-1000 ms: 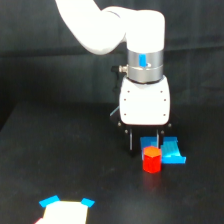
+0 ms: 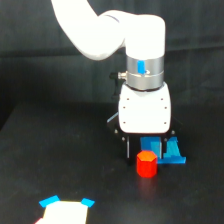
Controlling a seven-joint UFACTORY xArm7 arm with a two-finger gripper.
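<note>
A red block with a hexagonal look stands on the dark table, in front of a flat blue piece. Above them is my white gripper, pointing down. Its two dark fingers stand apart, one to each side of the block's line, so the fingers look open. The block shows lower in the view than the fingertips, and no finger visibly touches it. How far the fingers are from it in depth cannot be told. Part of the blue piece is hidden behind the block.
At the lower left lies a white sheet with blue corners and small red marks, cut off by the view's edge. The dark table is otherwise clear, with a dark curtain behind the arm.
My gripper has come down a little, and its fingers look slightly wider apart. The red block has shifted slightly left and nearer the camera. The blue piece and white sheet look unchanged.
</note>
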